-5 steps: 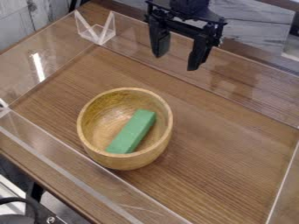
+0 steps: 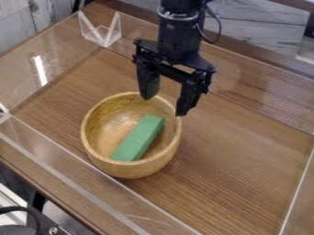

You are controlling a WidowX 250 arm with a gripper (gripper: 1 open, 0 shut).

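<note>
My black gripper (image 2: pixel 172 86) stands open in the middle of the view, its two fingers spread wide and pointing down over the back rim of a tan round bowl (image 2: pixel 94 132). Nothing shows between the fingers. In the bowl lies a green rectangular block (image 2: pixel 138 139), slanting from upper right to lower left.
A wooden table (image 2: pixel 233 174) surrounds the bowl, with bare room to the right and at the upper left. A small clear object (image 2: pixel 99 27) is at the back left. A black cable (image 2: pixel 18 216) lies at the lower left edge.
My gripper has come down and toward the front of the table, from the back to just over the bowl's rim. The bowl and green block have not moved.
</note>
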